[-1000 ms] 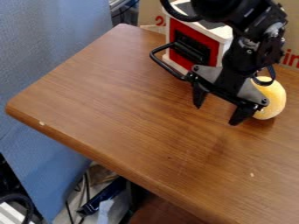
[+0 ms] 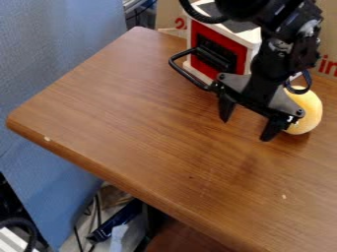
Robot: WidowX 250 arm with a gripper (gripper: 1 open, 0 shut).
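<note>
My black gripper [image 2: 245,119] hangs over the right rear of the wooden table, its two dark fingers spread apart and nothing visible between them. Just behind it stands a white and red box-like object [image 2: 208,55] with a black handle bar on its front. A round yellow object [image 2: 308,113] rests on the table to the right of the gripper, partly hidden behind it.
The wooden tabletop [image 2: 138,128] is clear across its left and front. A blue-grey padded panel [image 2: 46,59] borders it on the left, with cables and items below the near left edge. A cardboard box [image 2: 326,39] stands behind.
</note>
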